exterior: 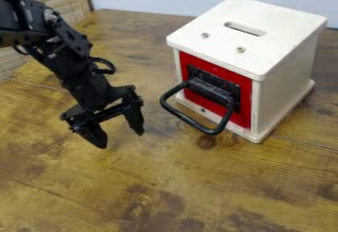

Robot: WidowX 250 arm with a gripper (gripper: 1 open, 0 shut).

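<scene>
A white wooden box [284,83] stands right of centre on the brown table, with a slot and two screws on its top. Its front is a red panel [205,73] carrying a black handle [185,117] that sticks out toward the lower left. My black gripper [117,134] hangs at the left, low over the table and left of the handle, apart from it. It is open, with nothing between its fingers.
The wooden table [169,196] is bare in front and around the gripper. A pale wall runs along the back, and a light wooden board [27,90] lies at the far left.
</scene>
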